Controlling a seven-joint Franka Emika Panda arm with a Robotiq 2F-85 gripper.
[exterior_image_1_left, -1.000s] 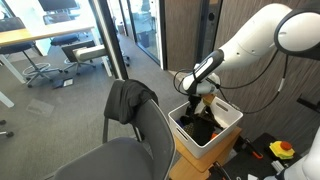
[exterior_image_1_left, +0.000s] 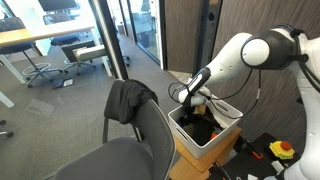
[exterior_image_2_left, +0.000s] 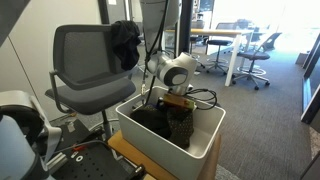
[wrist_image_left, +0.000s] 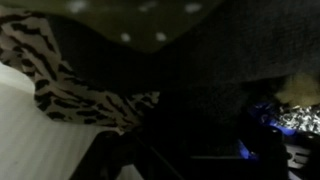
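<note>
My gripper (exterior_image_2_left: 177, 103) is down inside a white box (exterior_image_1_left: 177, 127), among dark cloth (exterior_image_2_left: 180, 127). In the wrist view, a black-and-tan patterned cloth (wrist_image_left: 75, 85) lies at the left and a dark cloth (wrist_image_left: 205, 65) fills much of the middle. A shiny silver and blue item (wrist_image_left: 290, 117) shows at the right edge. My fingers sit low in that view, very dark against the cloth, so neither their gap nor anything between them can be made out.
The box's white walls stand close around the gripper. An office chair (exterior_image_1_left: 110, 160) with a dark jacket (exterior_image_1_left: 128, 102) over its back is beside the box. Clear carpet (exterior_image_2_left: 262, 125) lies beyond it.
Over the last second the arm has come down, and the gripper now sits lower in the box. The box and chair stay where they were.
</note>
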